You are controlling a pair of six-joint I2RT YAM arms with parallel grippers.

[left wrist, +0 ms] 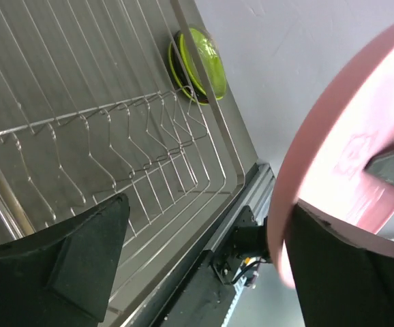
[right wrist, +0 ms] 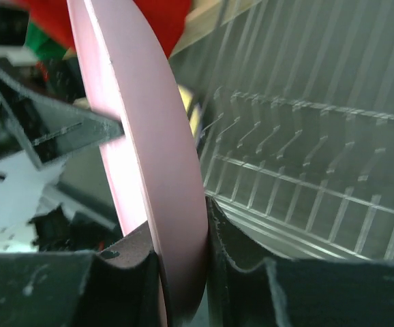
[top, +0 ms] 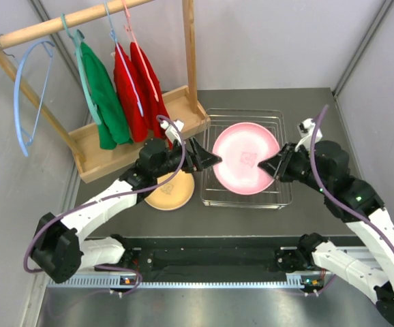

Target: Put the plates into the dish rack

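A pink plate (top: 245, 151) is held above the wire dish rack (top: 246, 204), with my right gripper (top: 270, 167) shut on its right edge. The right wrist view shows the plate's rim (right wrist: 159, 157) clamped between the dark fingers. By the plate's left edge, my left gripper (top: 207, 151) stands open, its fingers spread; in the left wrist view the plate lies close against one finger (left wrist: 347, 266), and the space between the fingers shows only rack wires. A yellow plate (top: 172, 194) rests on the table left of the rack, partly covered by the left arm.
A wooden clothes stand (top: 91, 150) with red and green garments occupies the back left. A lime-green bowl (left wrist: 204, 65) sits just beyond the rack's right side. Bare table (top: 299, 102) shows behind the rack.
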